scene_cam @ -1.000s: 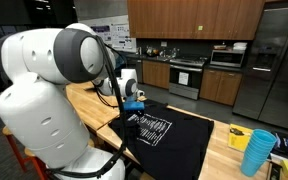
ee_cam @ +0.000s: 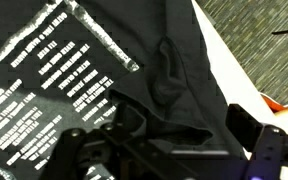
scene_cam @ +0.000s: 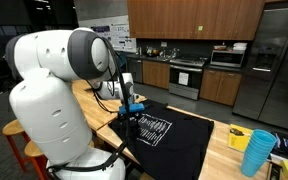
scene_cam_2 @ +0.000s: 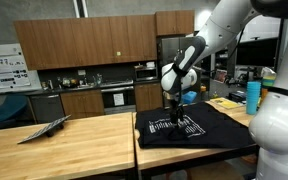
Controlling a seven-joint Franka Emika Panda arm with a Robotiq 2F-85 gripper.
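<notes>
A black cloth [scene_cam: 179, 138] with white printed lines lies spread on the wooden table, its near part rumpled. In the wrist view, a raised fold [ee_cam: 164, 85] of the cloth runs between my fingers, close to the cloth's edge. My gripper is open, one finger to each side of this bunched part. From the side, the gripper [scene_cam_2: 179, 117] appears low over the cloth's left part. Whether the fingertips touch the fabric, I cannot tell.
A stack of blue cups [scene_cam: 257, 152] stands at the table's right, near a yellow item [scene_cam: 240, 136] and other small objects. Bare table [scene_cam_2: 64, 150] lies left of the cloth. Stools [scene_cam: 15, 129] stand beyond the table edge.
My gripper has come down toward the cloth and slightly to the left in exterior view 1. The arm has swung lower with it. The cloth looks much the same.
</notes>
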